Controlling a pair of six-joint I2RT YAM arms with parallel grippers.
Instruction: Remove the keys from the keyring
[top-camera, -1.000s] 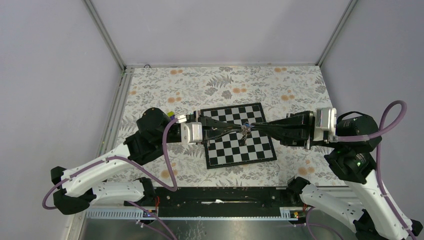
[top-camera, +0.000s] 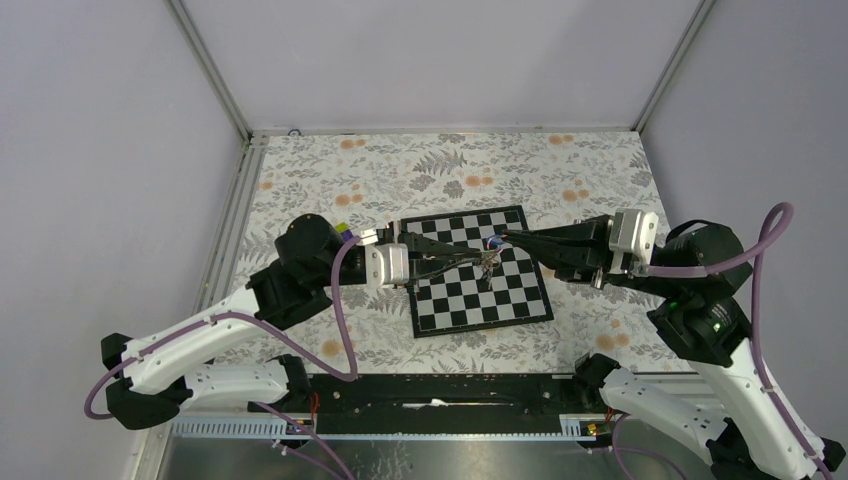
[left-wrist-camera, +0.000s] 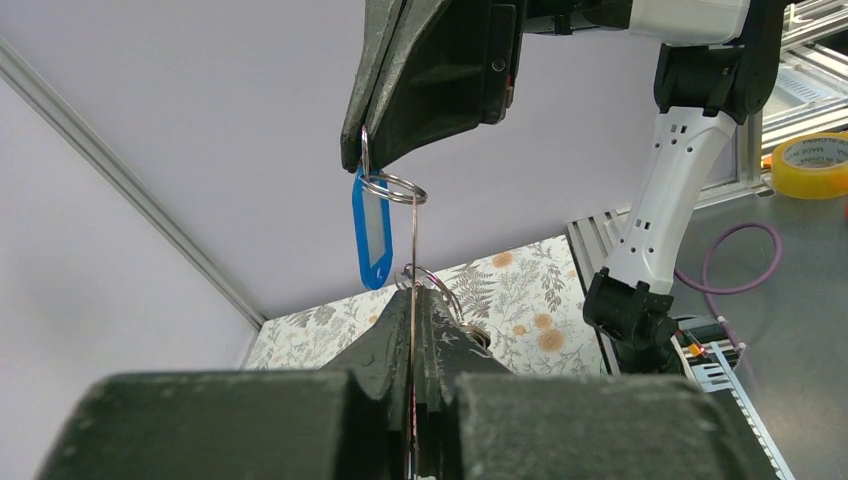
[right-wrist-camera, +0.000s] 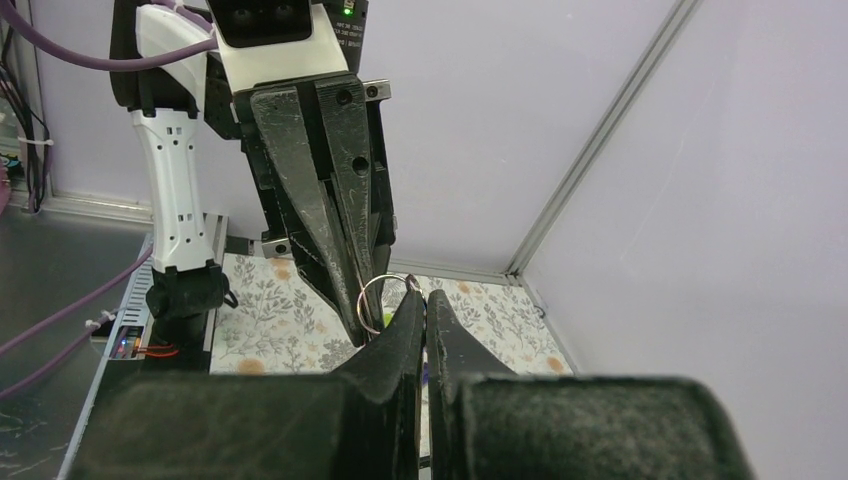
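Note:
A bunch of metal rings and keys hangs between my two grippers over the board. In the left wrist view, my right gripper is shut on a small ring tied to a blue key tag. Beside the tag hangs a double metal ring. My left gripper, shut, has a larger thin wire ring at its fingertips, with a metal piece behind them. The right wrist view shows a wire ring between both grippers' tips; my right gripper is shut there. Most keys are hidden.
Below the grippers lies a black-and-white checkered board on a floral cloth. A small yellow and purple item lies partly behind the left arm. The cloth's back and right areas are clear.
My right gripper has tilted, its tip shifting toward the back and its wrist to the left. The blue tag shows more clearly. The left arm has barely moved.

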